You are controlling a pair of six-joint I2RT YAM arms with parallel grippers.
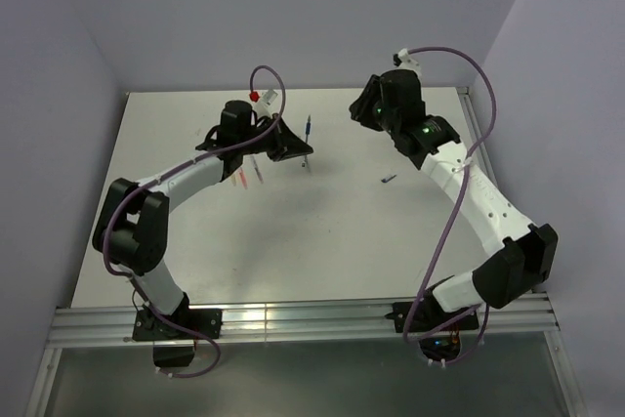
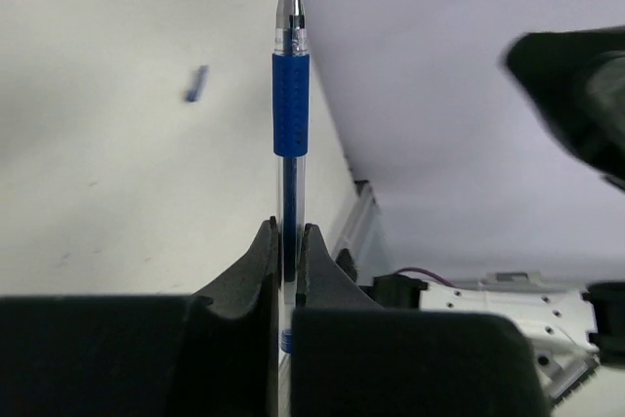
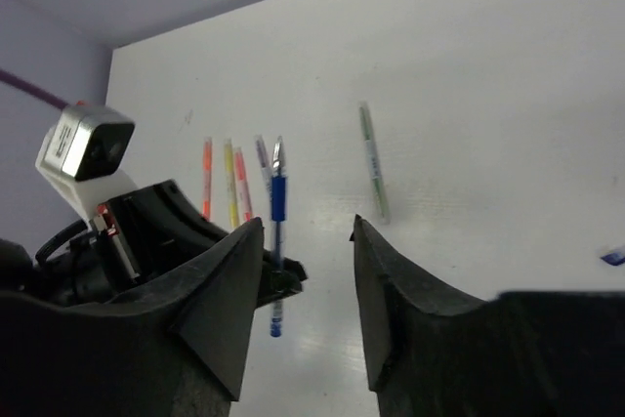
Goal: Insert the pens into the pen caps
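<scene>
My left gripper (image 1: pixel 291 149) is shut on a blue pen (image 2: pixel 290 104), held upright with its metal tip up and bare. In the right wrist view the same pen (image 3: pixel 278 197) stands in the left gripper. My right gripper (image 1: pixel 361 109) is apart from it, to the right and higher in the top view. Its fingers stand apart (image 3: pixel 246 271) with nothing seen between them. A small dark blue piece, perhaps a cap (image 1: pixel 388 179), lies on the table at right, also in the left wrist view (image 2: pixel 195 83).
Several coloured pens or markers (image 3: pixel 231 178) lie at the table's back left, and a green one (image 3: pixel 373 158) lies apart from them. The near middle of the white table (image 1: pixel 273 241) is clear. Walls border the sides and back.
</scene>
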